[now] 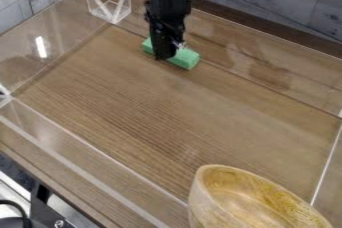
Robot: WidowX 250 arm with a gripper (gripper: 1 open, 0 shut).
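Note:
The black gripper [166, 44] reaches down from the top centre of the camera view onto a small green block [183, 57] lying on the wooden table [160, 132]. Its fingertips are at the block's left part. Whether they are open or closed on it is too small to tell.
A large yellow oval container [254, 202] is at the bottom right. A clear plastic piece stands at the back left. Dark cables lie beyond the table's left edge, at lower left. The middle and right of the table are otherwise clear.

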